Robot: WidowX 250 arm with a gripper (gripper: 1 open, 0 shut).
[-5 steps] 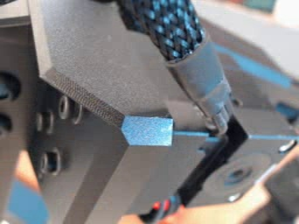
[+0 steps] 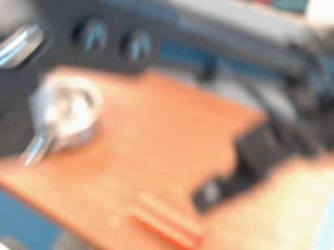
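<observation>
The view is blurred. A dark gripper (image 2: 216, 190) reaches in from the right over an orange wooden surface (image 2: 156, 137); whether its fingers are open or shut is too unclear to tell. A light metallic cylindrical object (image 2: 68, 109) with a silver part pointing down-left sits at the left of the wood. A red-orange elongated object (image 2: 167, 223) lies below the gripper.
A dark frame (image 2: 104, 24) with round holes runs along the top and left. Blue shows at the bottom-left edge beyond the wood. The middle of the wooden surface is clear.
The dark machinery with a braided cable has moved aside from close in front of the camera, giving a wider view of the wooden surface, with the gripper in sight.
</observation>
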